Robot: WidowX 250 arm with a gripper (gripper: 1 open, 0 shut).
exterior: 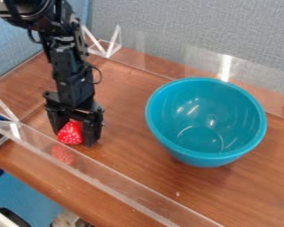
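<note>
My black gripper point(75, 124) is lowered to the wooden table at the left, around a red object point(70, 133) just behind the clear front wall. I cannot tell whether its fingers grip the object or only stand around it. The object is partly covered by the gripper.
A large teal bowl point(206, 122) stands empty on the right of the table point(132, 182). Clear plastic walls run along the front and back edges, with white braces at the left. The table between gripper and bowl is free.
</note>
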